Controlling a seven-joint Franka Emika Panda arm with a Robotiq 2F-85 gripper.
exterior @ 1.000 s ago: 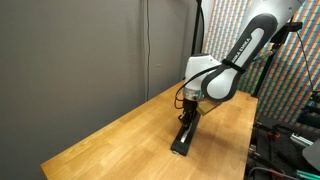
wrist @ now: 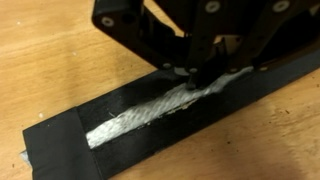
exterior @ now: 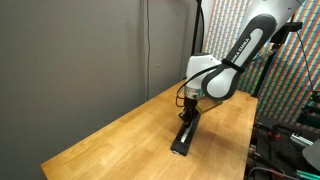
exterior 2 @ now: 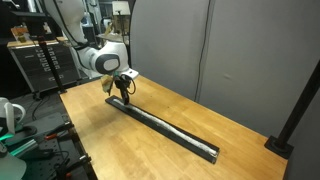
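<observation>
A long black strip (exterior 2: 175,133) with a pale silvery band (wrist: 160,107) down its middle lies flat on the wooden table. My gripper (exterior 2: 125,101) is low over the strip's end nearer the robot. In the wrist view the dark fingertips meet right above the pale band, seemingly touching it or just clear of it. The fingers look shut; the dark finger parts hide whatever is between them. In exterior view 1 the gripper (exterior: 187,118) covers part of the strip (exterior: 184,138), and its near end shows in front.
Bare wooden table (exterior: 110,150) spreads to both sides of the strip. A tall grey partition (exterior 2: 220,60) stands along one side of the table. Cables loop near the arm's wrist, and a dark post (exterior 2: 297,110) stands by the far corner.
</observation>
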